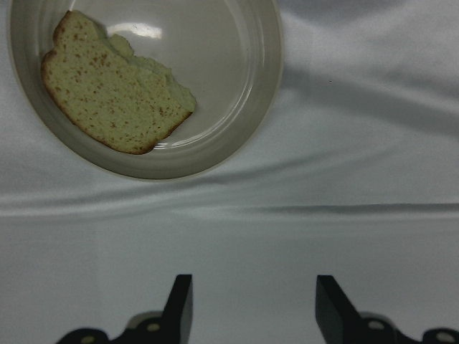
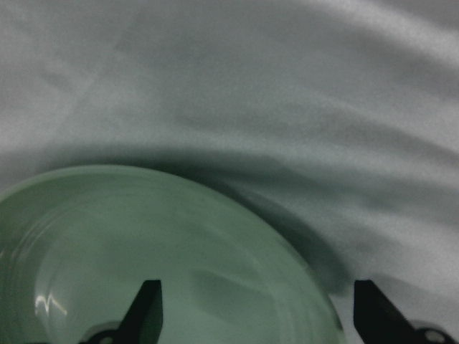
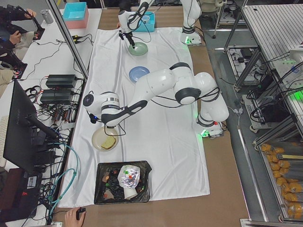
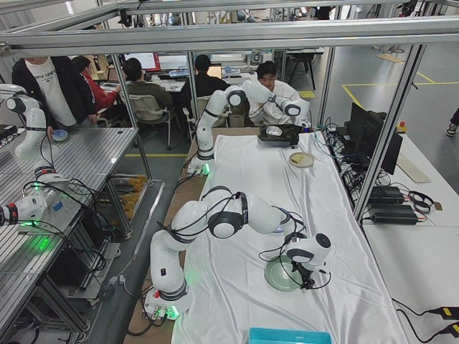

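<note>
A beige plate [image 3: 99, 139] [image 1: 215, 64] holds a slice of bread [image 3: 108, 142] [image 1: 115, 93]. My left gripper is open above the white cloth beside this plate, nothing between its fingers. At the far end my right gripper is open at the rim of a green plate [image 2: 143, 236] [image 4: 278, 279], the rim running between its fingers. Whether they touch it, I cannot tell.
A blue plate [image 3: 138, 71] lies mid-table, partly behind my left arm. A black tray [image 3: 102, 194] with assorted items sits at the near end, a blue bin [image 4: 287, 337] at the other. The cloth's near right is clear.
</note>
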